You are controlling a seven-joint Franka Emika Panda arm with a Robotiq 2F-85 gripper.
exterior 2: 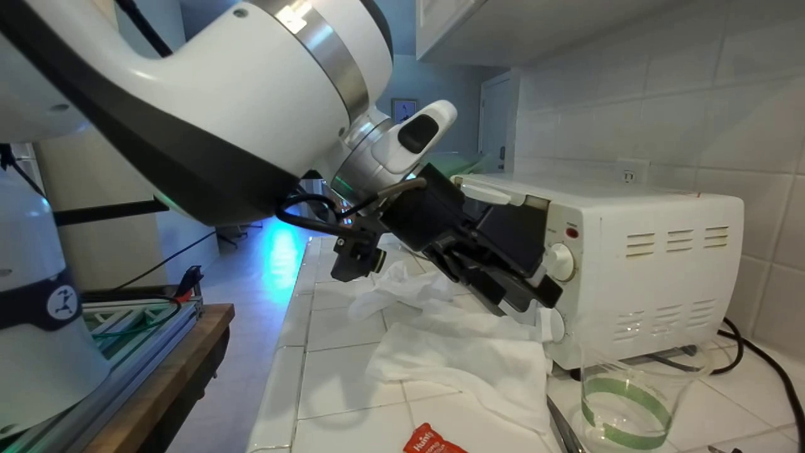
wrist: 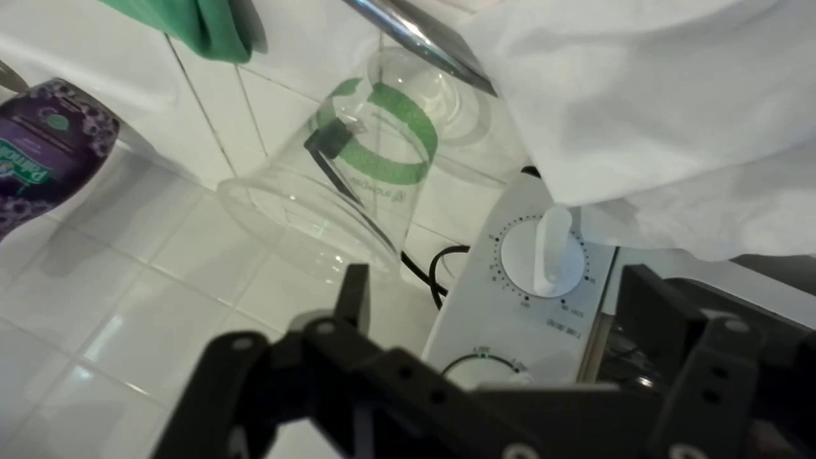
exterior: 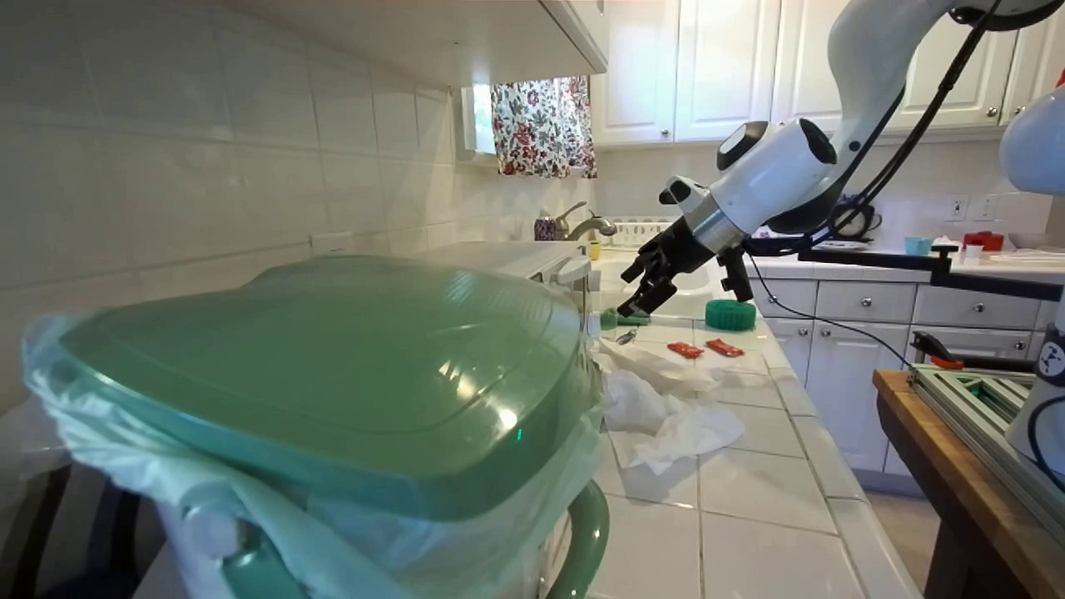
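Observation:
My black gripper is open, and its two fingers stand wide apart with nothing between them. Seen from the wrist, it faces the front panel of a white toaster oven (exterior 2: 649, 249), whose upper round knob (wrist: 544, 256) shows in the gap between the fingers. A clear glass with a green band (wrist: 382, 141) stands beside the oven. White paper towels (exterior 2: 468, 355) lie crumpled on the counter in front of the oven. In exterior view 1 the gripper (exterior: 639, 289) hangs above the counter, tilted down to the left.
A big green lidded bin (exterior: 339, 369) fills the near left. Red packets (exterior: 704, 349), a green round object (exterior: 730, 315) and a metal utensil (wrist: 424, 42) lie on the counter. A purple soap bottle (wrist: 50, 149) stands near the sink. The tiled counter's near stretch is clear.

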